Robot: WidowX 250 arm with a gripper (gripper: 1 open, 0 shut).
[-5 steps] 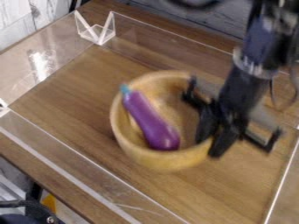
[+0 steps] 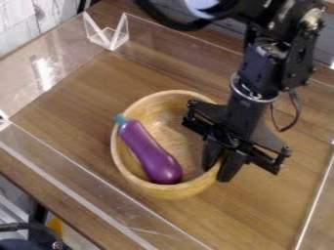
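A tan bowl (image 2: 170,190) sits on the wooden table, with a purple toy eggplant (image 2: 151,152) lying inside along its left side. The black gripper (image 2: 217,160) is at the bowl's right rim, its fingertips pointing down around that rim. Whether the rim is held between the fingers is hidden by the gripper's body.
A clear plastic holder (image 2: 107,31) stands at the back left. Clear panels edge the table (image 2: 78,98). The table's left and front right are bare; cables and other hardware show at the lower left corner.
The bowl with the eggplant has shifted slightly left and down in the view since about a second ago, and so has the gripper.
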